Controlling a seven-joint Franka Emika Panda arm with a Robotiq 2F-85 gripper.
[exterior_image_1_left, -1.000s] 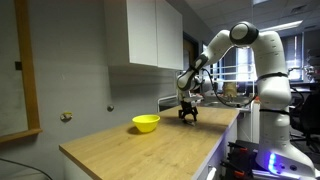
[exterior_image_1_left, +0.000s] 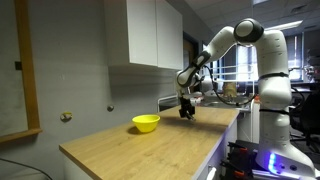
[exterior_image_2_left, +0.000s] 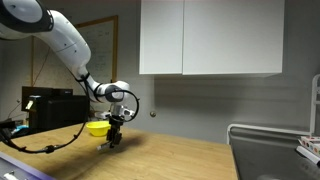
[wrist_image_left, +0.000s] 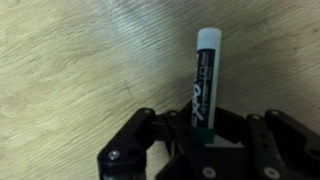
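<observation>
A white marker (wrist_image_left: 206, 75) with a dark printed label lies lengthwise ahead of my gripper in the wrist view. Its white end points away, and its dark green end reaches down to the fingertips. My gripper is shut, but whether the marker's end is pinched in it or only lies at the tips cannot be told. In exterior view 1 the gripper (exterior_image_1_left: 187, 114) points down over the far right part of the wooden table (exterior_image_1_left: 150, 150). Exterior view 2 has the gripper (exterior_image_2_left: 113, 141) low over the wood, with a small pale shape beside it.
A yellow bowl (exterior_image_1_left: 146, 123) stands on the table near the wall, left of my gripper. Wide bare wood lies in the table's front and middle. White cabinets (exterior_image_1_left: 145, 35) hang above the back edge.
My gripper has shifted slightly up and to the left in exterior view 1. The yellow bowl has stayed in place.
</observation>
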